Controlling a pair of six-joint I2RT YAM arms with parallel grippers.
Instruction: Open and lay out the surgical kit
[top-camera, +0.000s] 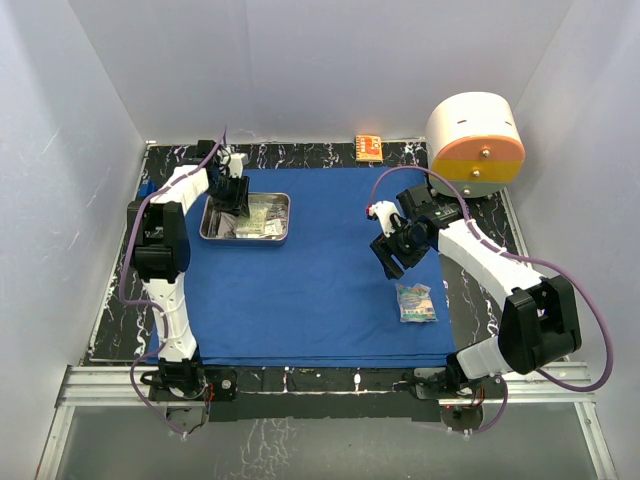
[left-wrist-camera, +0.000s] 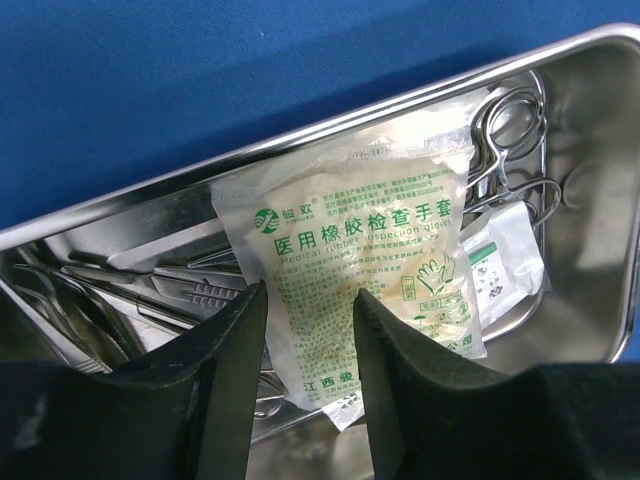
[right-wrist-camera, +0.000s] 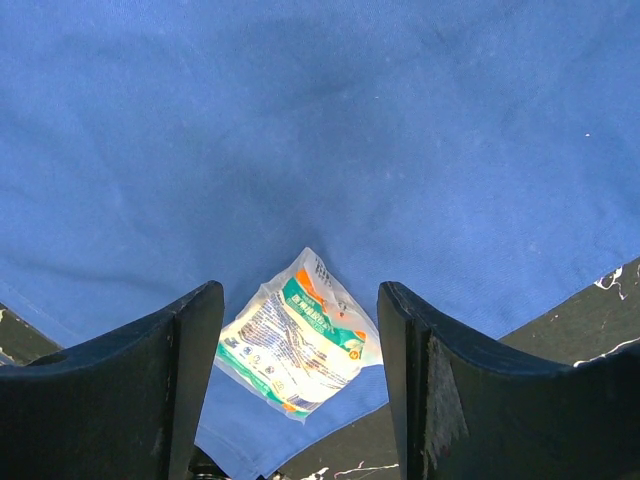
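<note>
A steel tray (top-camera: 280, 225) sits at the back left of the blue cloth, holding metal instruments (left-wrist-camera: 100, 300), a small white packet (left-wrist-camera: 500, 265) and a glove packet (left-wrist-camera: 350, 260) with green print. My left gripper is over that packet, fingers part open and apart, nothing clearly between them. My right gripper hangs open over the cloth at the right, above and behind a clear packet with coloured print (top-camera: 416, 302), which shows between and beyond its fingertips in the right wrist view.
A rounded white cabinet (top-camera: 465, 130) with an orange drawer stands at the back right. An orange box (top-camera: 368, 148) lies on the marble top at the back. The middle and front of the blue cloth (top-camera: 290, 310) are clear.
</note>
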